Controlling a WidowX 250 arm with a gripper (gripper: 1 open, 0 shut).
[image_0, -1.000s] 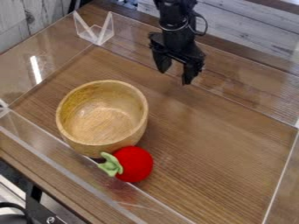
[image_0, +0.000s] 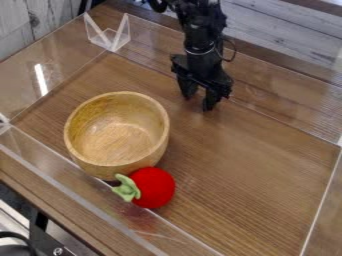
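Note:
The black gripper (image_0: 201, 90) hangs low over the upper middle of the wooden tray floor, its fingertips dark against the wood; whether they are apart or together is hard to tell. A yellow bowl (image_0: 116, 134) sits left of centre. Just below it lies a red tomato-like toy (image_0: 152, 188) with a green top. Both are well apart from the gripper, toward the front.
A clear plastic bracket (image_0: 104, 32) stands at the back left. The tray's walls edge the floor at the back and left. The middle and right of the floor are bare.
The gripper has come a little lower and nearer the floor. The bowl and red toy have not moved.

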